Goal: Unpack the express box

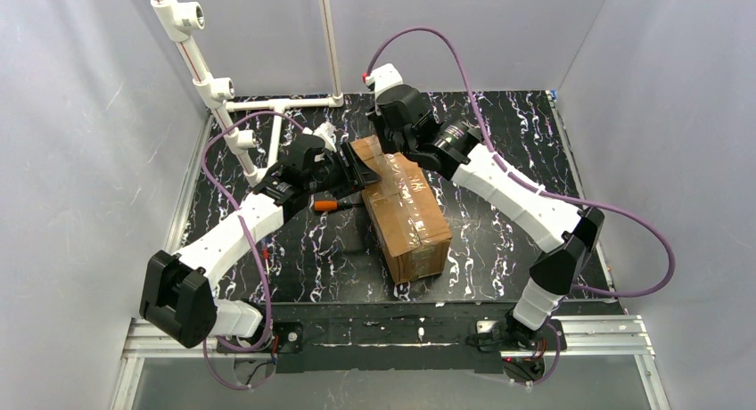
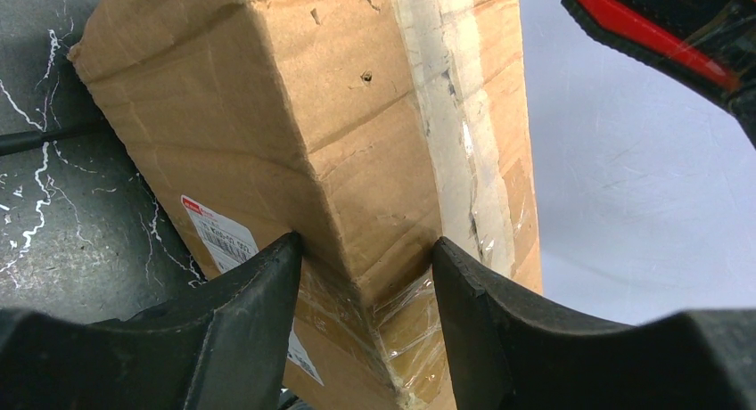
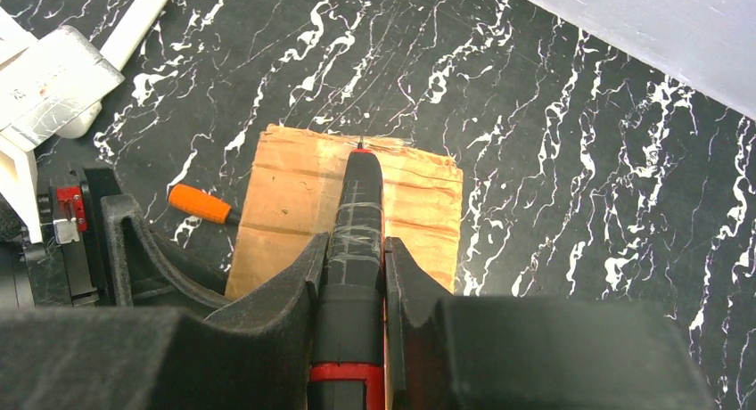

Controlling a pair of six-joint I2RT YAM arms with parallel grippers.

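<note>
A taped cardboard box (image 1: pixel 410 223) (image 2: pixel 357 107) stands mid-table, with a label (image 2: pixel 223 236) on one side. My left gripper (image 1: pixel 361 174) is at its upper left edge, fingertips touching the cardboard either side of a corner; whether it grips firmly is unclear. My right gripper is above the box's far end, shut on a black-and-red tool (image 3: pixel 352 267), likely a cutter, whose thin tip points at the taped top. In the left wrist view that tool (image 2: pixel 660 45) hangs at the upper right.
An orange-handled tool (image 1: pixel 326 205) (image 3: pixel 201 202) lies left of the box. A white pipe frame (image 1: pixel 276 104) stands at the back left. Bare marble table (image 1: pixel 499 241) lies to the right; walls enclose the sides and back.
</note>
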